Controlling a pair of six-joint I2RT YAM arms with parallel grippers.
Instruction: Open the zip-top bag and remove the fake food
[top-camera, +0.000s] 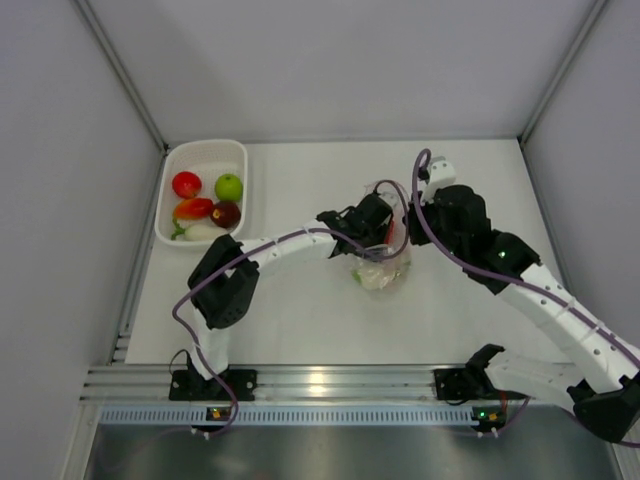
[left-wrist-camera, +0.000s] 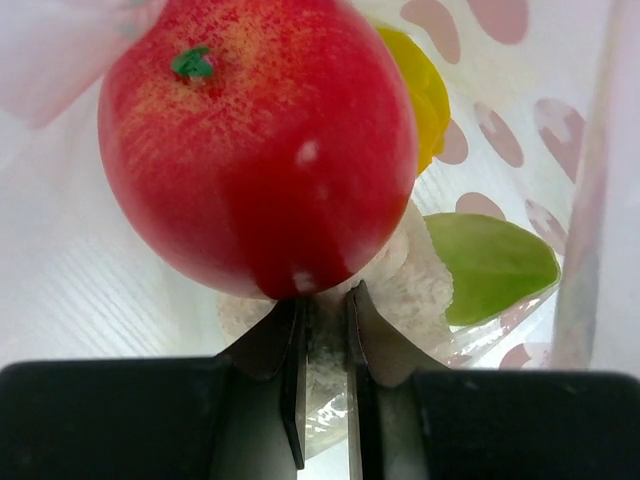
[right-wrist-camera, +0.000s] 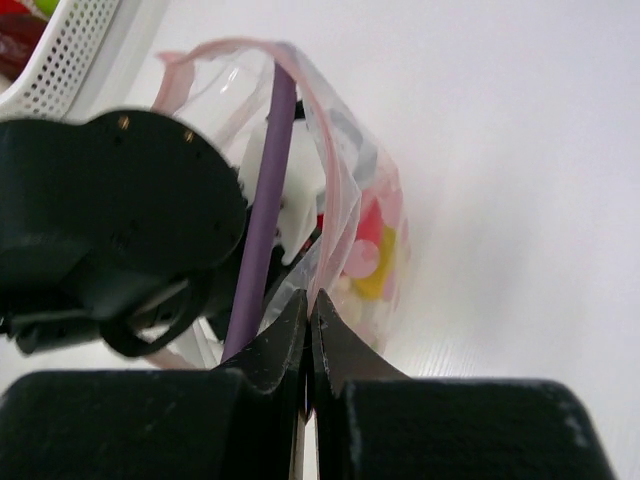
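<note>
The clear zip bag (top-camera: 382, 270) stands open at the centre of the table, holding fake food. Inside it, in the left wrist view, are a red apple (left-wrist-camera: 255, 140), a yellow piece (left-wrist-camera: 425, 95), a pale item (left-wrist-camera: 410, 280) and a green piece (left-wrist-camera: 490, 265). My left gripper is down in the bag just below the apple, nearly shut on the pale item, as far as shows. My right gripper is shut at the bag's rim, with the film edge running into its fingertips.
A white basket (top-camera: 200, 160) of fake fruit and vegetables sits at the left of the table. The table (top-camera: 290, 320) is clear in front and at the back. Walls border both sides and the back.
</note>
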